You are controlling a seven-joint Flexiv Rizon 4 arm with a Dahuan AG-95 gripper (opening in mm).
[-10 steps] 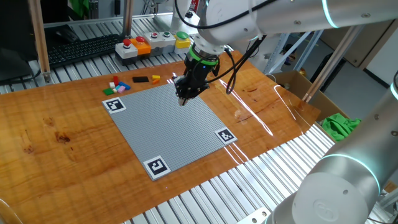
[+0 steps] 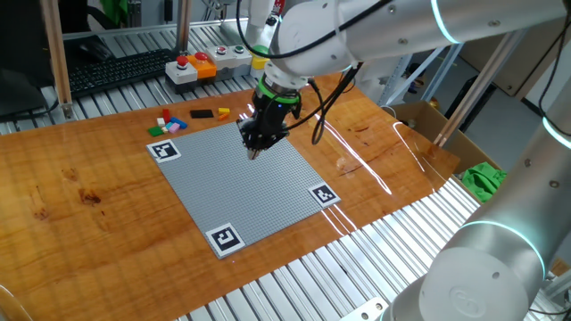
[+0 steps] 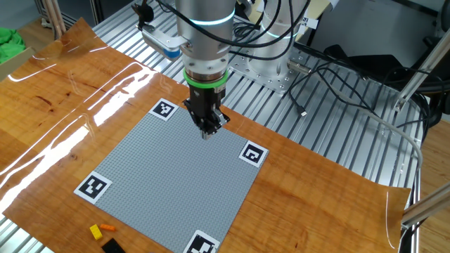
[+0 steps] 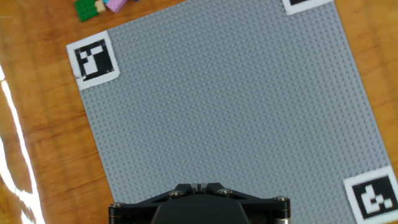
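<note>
A grey studded baseplate [image 2: 234, 183] lies flat on the wooden table, with marker tags at its corners. Over it hangs my gripper [image 2: 252, 153], pointing down; in exterior view 2 the gripper [image 3: 204, 133] is above the plate's edge nearest the arm base. The wrist view has the gripper at the bottom, its fingertips close together and nothing visible between them. Beyond one plate corner sit a green brick [image 4: 86, 9], a pink brick [image 4: 115, 5], a red brick [image 2: 166, 115] and a blue brick [image 2: 177, 121]. Nearby are black [image 2: 202, 113], yellow [image 3: 95, 231] and orange [image 3: 107, 227] bricks.
Button boxes [image 2: 203, 67] and a keyboard [image 2: 120, 75] stand on the slatted metal surface behind the table. A cardboard box [image 2: 428, 120] is off to the right. The baseplate is bare, and wide stretches of wood beside it are clear.
In exterior view 1 the arm and gripper have drifted a little to the left and slightly down over the plate. The bricks and baseplate have stayed put.
</note>
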